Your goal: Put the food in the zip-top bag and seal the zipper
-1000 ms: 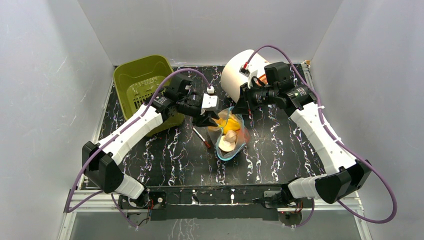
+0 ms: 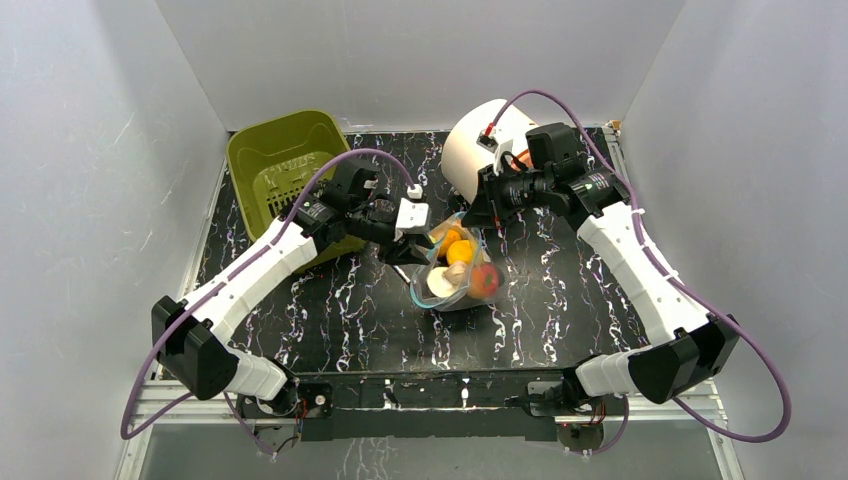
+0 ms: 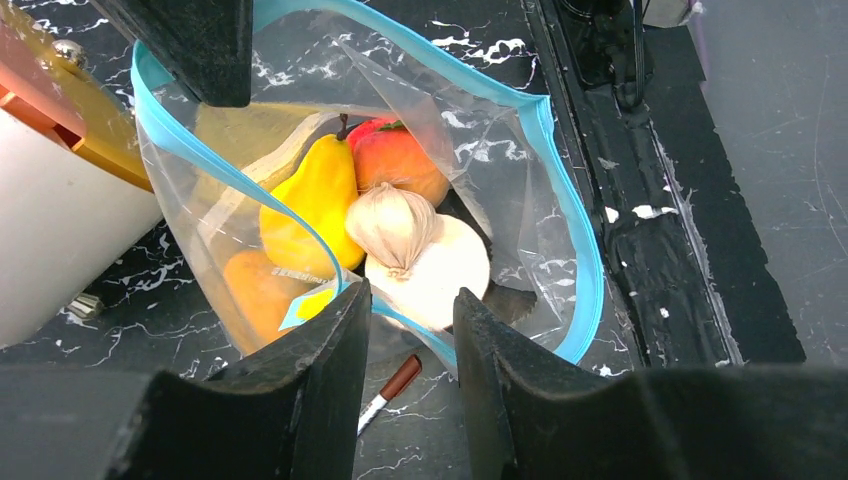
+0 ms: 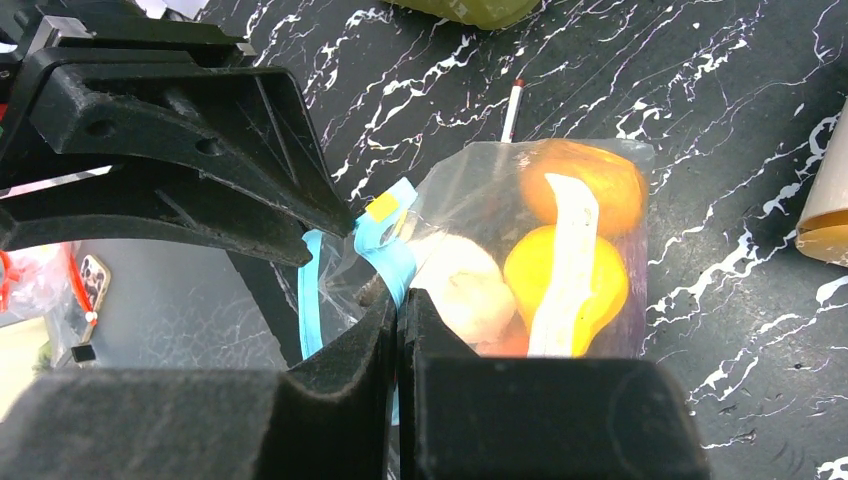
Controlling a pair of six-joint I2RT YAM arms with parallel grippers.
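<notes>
The open zip-top bag with blue zipper edges stands mid-table, holding a yellow pear, a red-orange fruit, an onion, a pale round food and an orange item. My right gripper is shut at one end of the zipper, the blue strip running into its fingertips. My left gripper is part open at the bag's near rim, the blue edge crossing between or behind its fingertips; whether it grips it, I cannot tell.
A green bin stands back left, a white cylindrical container behind the bag. A marker lies beside the bag. The front and right of the table are mostly clear.
My left gripper has shifted slightly downward and left in the top view. The bag's near end has moved left, over part of the marker, and its mouth looks wider. The right arm holds still.
</notes>
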